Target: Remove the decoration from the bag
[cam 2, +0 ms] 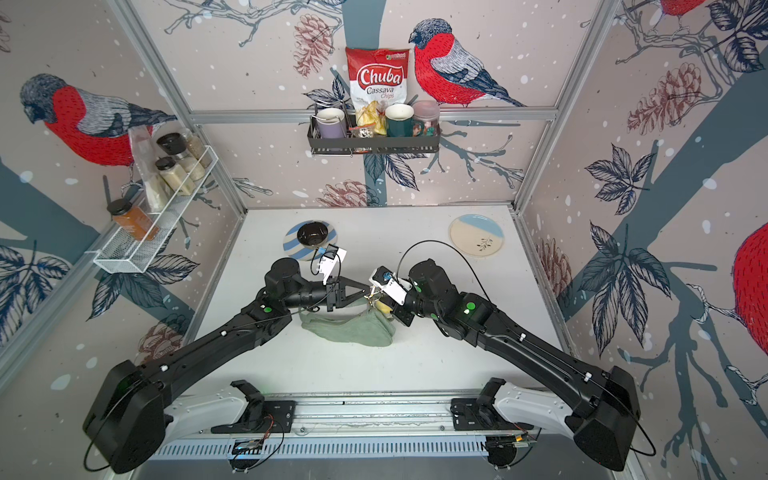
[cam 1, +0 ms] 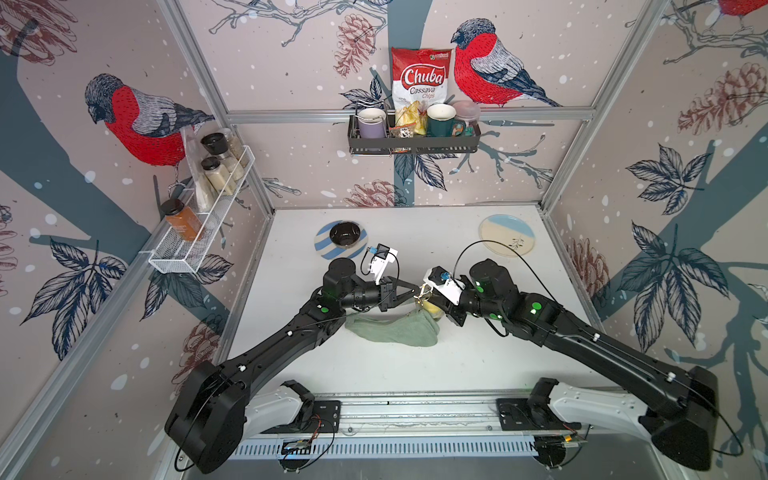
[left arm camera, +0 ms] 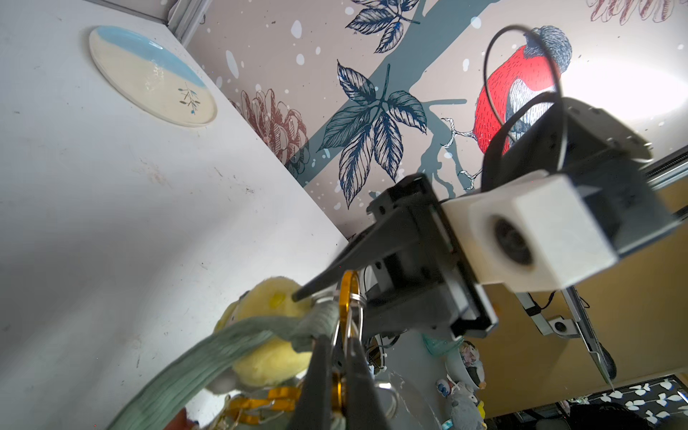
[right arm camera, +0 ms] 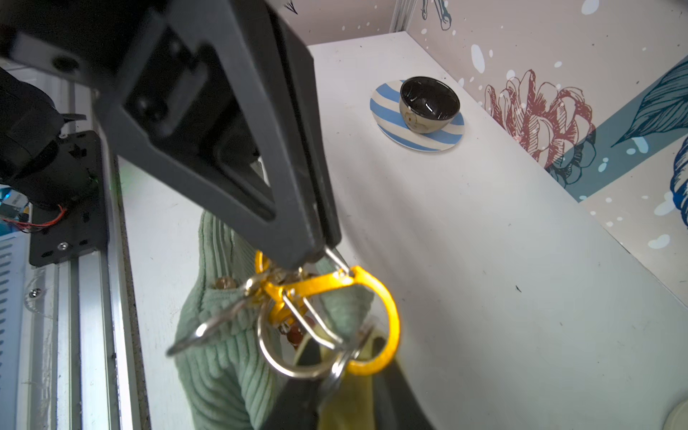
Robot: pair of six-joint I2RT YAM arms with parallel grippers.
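Note:
A green ribbed bag lies on the table under both grippers, its strap rising toward them. A yellow plush decoration with gold carabiners and metal rings hangs by the strap between the grippers. My left gripper is shut at the carabiners; whether anything is pinched between its fingers is unclear. My right gripper is around the yellow plush, just beside the clasps, facing the left one; its fingers stand apart.
A bowl on a striped plate stands at the back left, a cream and blue plate at the back right. A wire rack and a dark shelf hang on the walls. The table's sides are clear.

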